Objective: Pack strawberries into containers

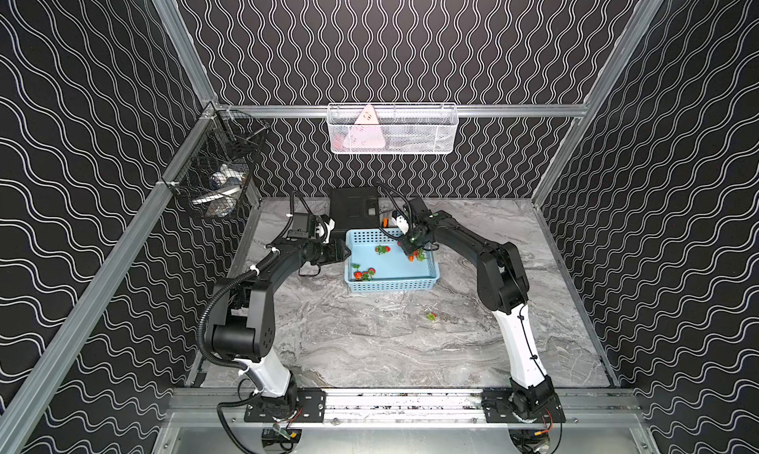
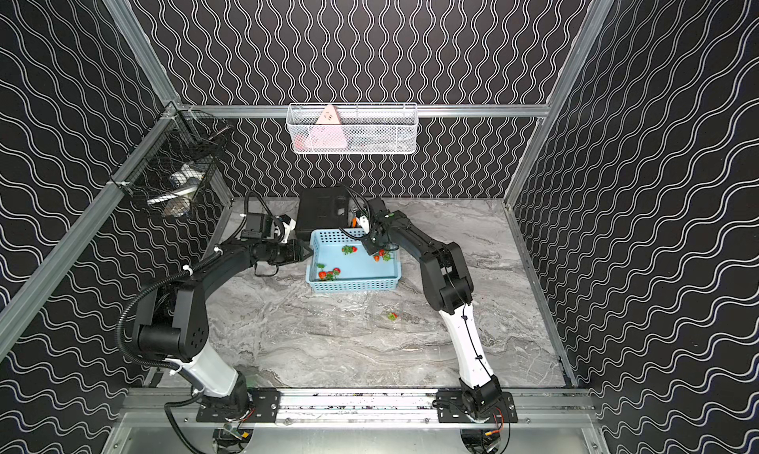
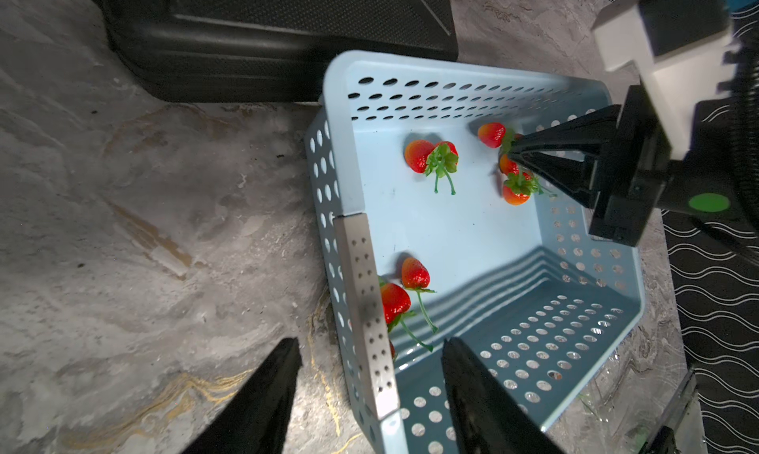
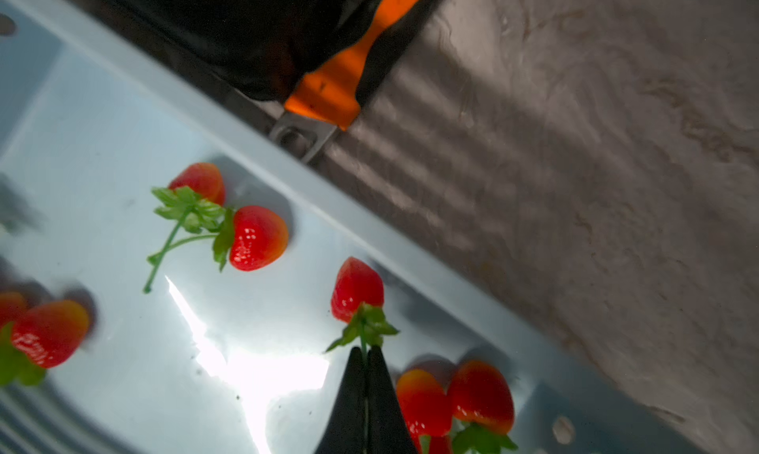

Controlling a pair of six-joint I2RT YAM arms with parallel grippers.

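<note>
A light blue perforated basket (image 1: 391,284) holds several red strawberries with green stems. In the right wrist view, the shut fingertips of my right gripper meet at the stem of a single strawberry (image 4: 357,289), which lies near the basket's long wall. A thin green line shows between the fingers; whether the stem is held, I cannot tell. Two strawberries (image 4: 423,402) lie right of the fingers; another pair (image 3: 420,155) sits apart. My left gripper is open at the basket's left end, the end wall between its fingers.
A black case (image 1: 354,207) stands behind the basket. An orange-handled tool (image 4: 332,90) lies just outside its wall. A small green and red piece (image 1: 431,316) is on the marble tabletop in front. The front table area is mostly clear.
</note>
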